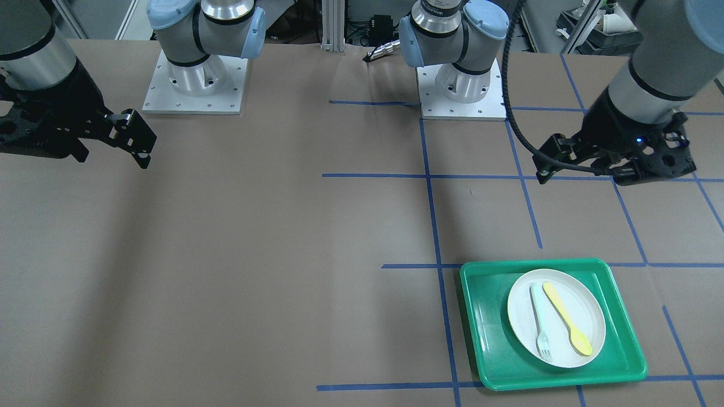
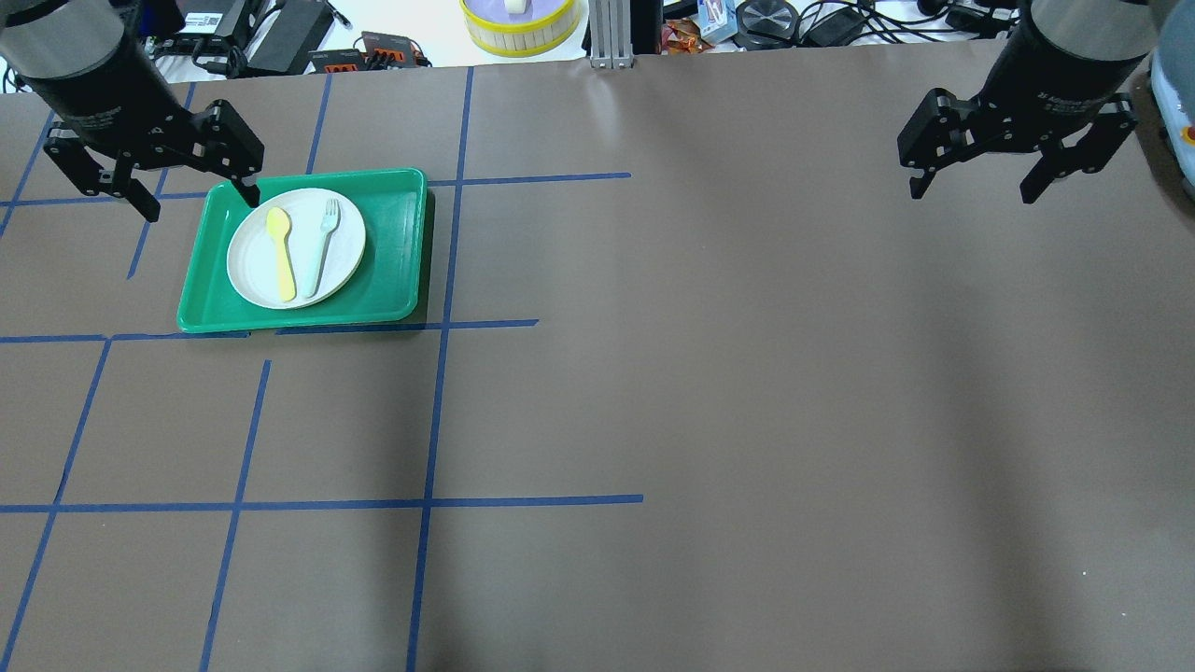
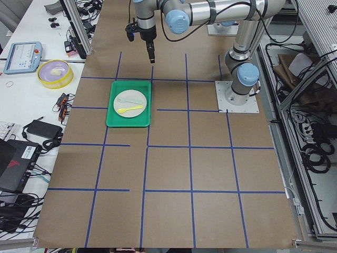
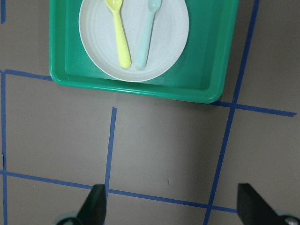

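A green tray (image 1: pixel 488 325) holds a white plate (image 1: pixel 522 312) with a yellow spoon (image 1: pixel 577 332) and a pale blue fork (image 1: pixel 541 319) lying side by side. My gripper hangs above the table beside the tray, its two fingers spread wide at the bottom corners of the wrist view with only bare table between them. In the top view it is at upper left, over the tray's edge.
A second arm's gripper (image 2: pixel 975 185) hangs over the other end of the table. The taped grid around the tray and the wide middle of the table (image 2: pixel 728 392) are clear.
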